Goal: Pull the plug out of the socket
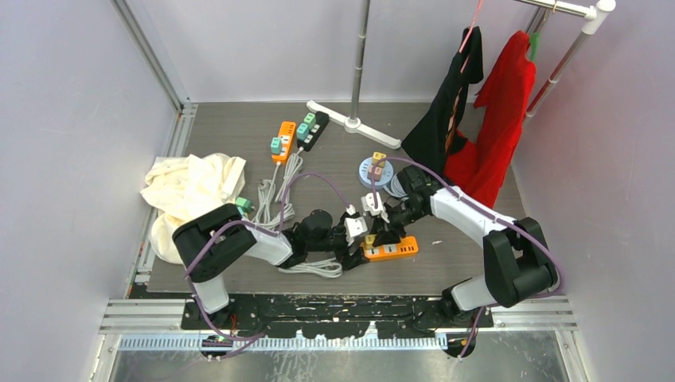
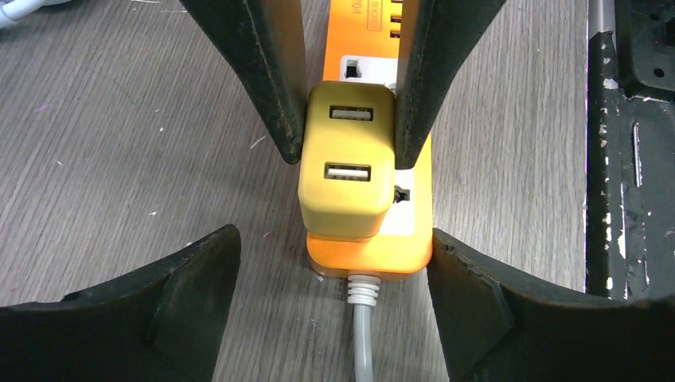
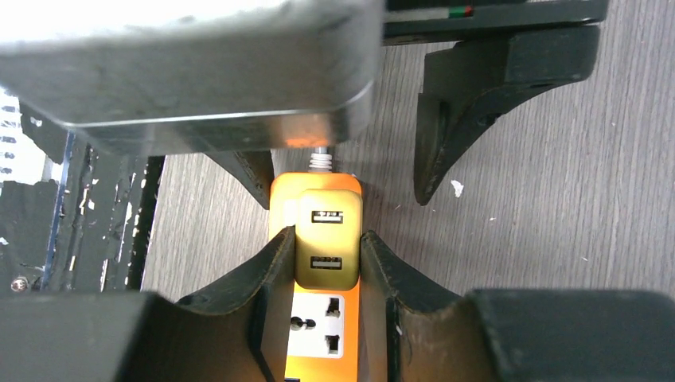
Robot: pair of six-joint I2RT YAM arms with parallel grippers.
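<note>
A yellow cube plug (image 3: 327,203) with two USB slots sits over the cord end of the orange power strip (image 3: 314,368). My right gripper is shut on the plug's two sides; its dark fingers (image 2: 414,95) also show in the left wrist view. Around the strip's cord end, my left gripper stands open. One of its fingers (image 2: 470,278) seems to touch the strip's corner, while the opposite finger (image 2: 199,270) is clear of it. Whether any gap lies under the plug cannot be made out.
Behind, a round blue socket (image 1: 365,172) bears more plugs. Another orange strip (image 1: 286,132) and a black strip (image 1: 320,127) lie back left. A coiled cord (image 1: 318,268) rests below the left arm. Cream cloth (image 1: 191,187) is at left, hanging clothes (image 1: 503,111) at right.
</note>
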